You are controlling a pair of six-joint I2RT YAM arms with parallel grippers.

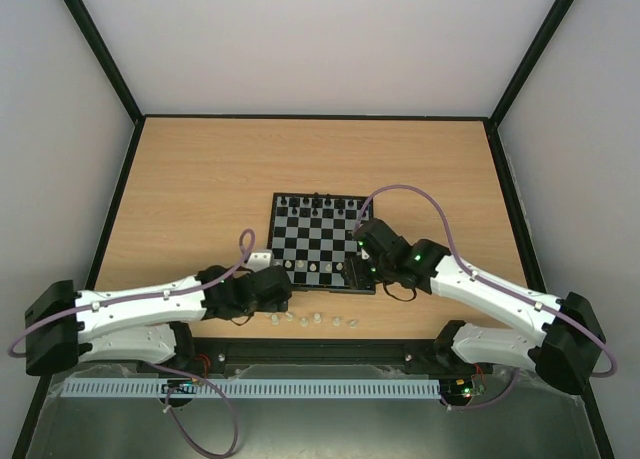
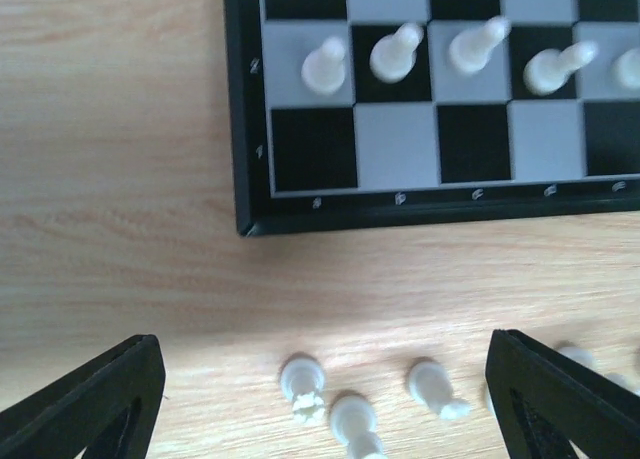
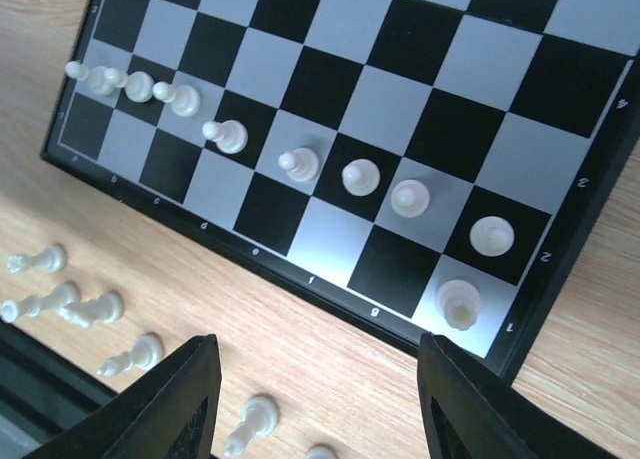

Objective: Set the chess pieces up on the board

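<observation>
The chessboard (image 1: 320,229) holds black pieces along its back rows and a row of white pawns (image 3: 300,164) along the near side, plus a white piece (image 3: 459,304) on a near corner square. My left gripper is open over loose white pieces (image 2: 432,384) on the wood in front of the board, with nothing held. My right gripper is open at the board's near right edge, with nothing held; loose pieces also show below it.
Bare tabletop (image 1: 210,169) surrounds the board at back and sides. A dark rail (image 1: 320,349) runs along the table's front edge, close to the loose pieces.
</observation>
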